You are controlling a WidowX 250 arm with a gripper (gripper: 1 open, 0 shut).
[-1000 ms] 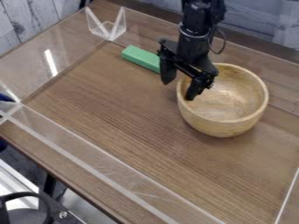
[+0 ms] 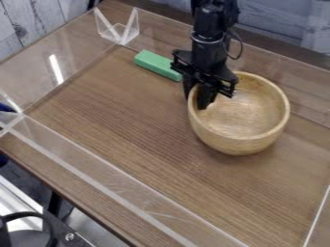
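A tan wooden bowl (image 2: 242, 125) sits on the wooden table (image 2: 129, 154) at the right. My black gripper (image 2: 202, 95) is at the bowl's left rim, shut on it, with its fingers partly hiding the rim. Just left of the gripper, behind it, lies a green block (image 2: 156, 64).
A clear plastic holder (image 2: 116, 29) stands at the back left. A black cable or part (image 2: 23, 234) is at the lower left corner. The front and left of the table are clear.
The gripper has moved a little left, and the bowl has shifted left with it, its rim now more upright on that side.
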